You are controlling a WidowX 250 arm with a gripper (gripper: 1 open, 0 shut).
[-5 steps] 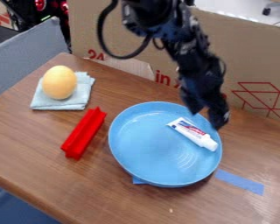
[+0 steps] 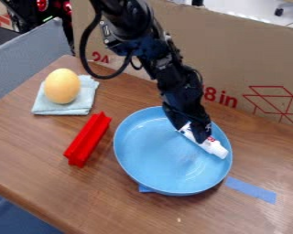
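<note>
The black robot gripper (image 2: 190, 124) is down over the right half of a blue plate (image 2: 161, 160), at the upper end of a white tube (image 2: 212, 146) with red and blue print. The tube lies slanted on the plate, its upper part hidden by the gripper. The fingers look apart around it, though their exact contact is hard to make out.
A red bar-shaped object (image 2: 85, 140) lies left of the plate. A yellow egg-shaped object (image 2: 61, 85) rests on a folded pale cloth (image 2: 54, 107) at upper left. Cardboard (image 2: 247, 55) stands behind. Blue tape (image 2: 249, 189) marks the wood table.
The gripper has moved down and to the left onto the tube's upper end, covering more of it. The plate and other objects have not visibly moved.
</note>
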